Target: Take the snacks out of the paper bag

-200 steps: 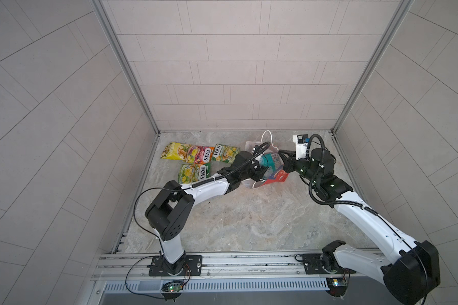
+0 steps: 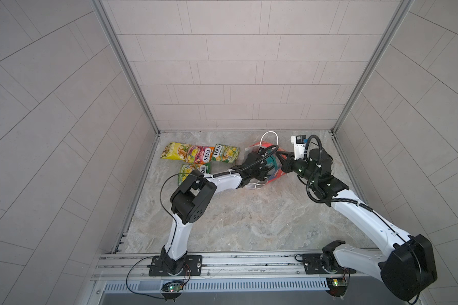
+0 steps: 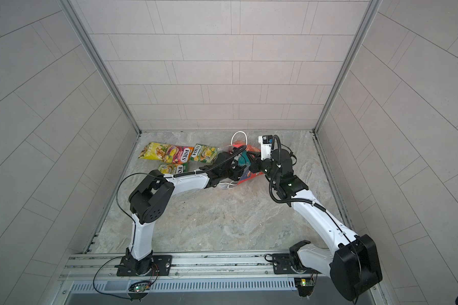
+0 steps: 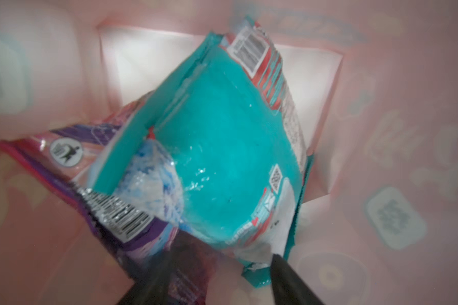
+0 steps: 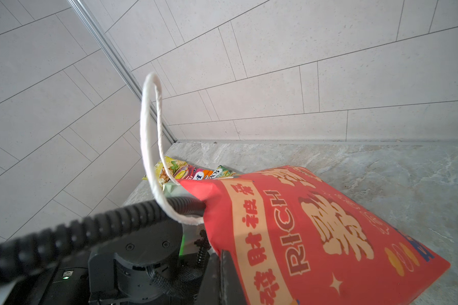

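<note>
The red paper bag with white rope handles lies at the back right. Inside it, in the left wrist view, are a teal snack bag and a purple snack bag. My left gripper reaches into the bag, fingers apart, its blurred tips below the teal bag with nothing clearly held. My right gripper is shut at the bag's rim; whether paper is between its fingers cannot be seen.
Several yellow and green snack packs lie on the back left of the marble table. The front of the table is clear. Walls enclose the sides and back.
My left arm has moved right, deeper over the bag, its elbow shifting right. My right arm has shifted slightly, and the bag shows more red.
</note>
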